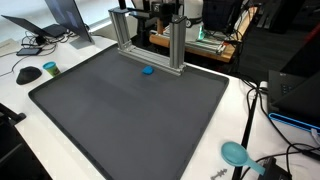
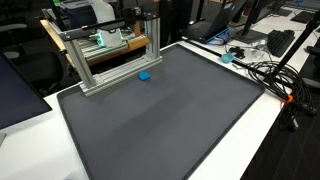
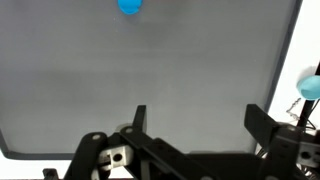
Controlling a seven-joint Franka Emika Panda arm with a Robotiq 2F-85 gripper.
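A small blue object [image 1: 148,70] lies on the dark grey mat [image 1: 120,110], close to its far edge. In exterior view 2 the same blue piece [image 2: 144,75] sits just in front of the metal frame [image 2: 120,72]. The wrist view looks down on the mat, with the blue object [image 3: 130,6] cut off slightly at the top edge. My gripper stands open at the bottom of that view, its two fingers wide apart and only bare mat between them. Neither exterior view clearly shows the gripper.
Off the mat on the white table lies a light teal spoon-like item [image 1: 238,155], near cables. A green-blue cup [image 1: 51,68] and a dark object [image 1: 29,75] stand at the left, below a laptop [image 1: 38,43]. Most of the mat is empty.
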